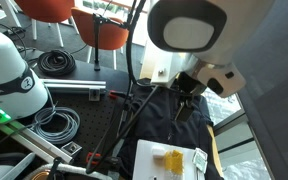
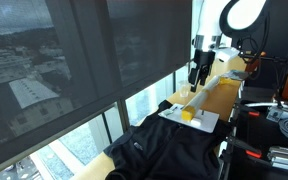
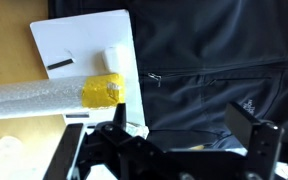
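Note:
A black zipped jacket (image 1: 166, 118) lies spread on the table, its dark cloth (image 2: 169, 148) also showing in the second exterior view. In the wrist view the jacket (image 3: 209, 35) fills the middle and right, with a zip line running across it. My gripper (image 1: 187, 102) is above the jacket in the first exterior view. From the other side, the gripper (image 2: 198, 78) hangs over the table near the white board. Its two fingers (image 3: 76, 140) stand wide apart in the wrist view, nothing between them. The gap to the cloth is hard to judge.
Beside the jacket a white board (image 3: 62, 35) carries a yellow block (image 3: 102, 91) and a small white item (image 3: 112, 60). A pale, long roll (image 3: 29, 98) reaches to the block. Coiled cables (image 1: 57, 126) lie at the left, and orange chairs (image 1: 102, 32) stand behind.

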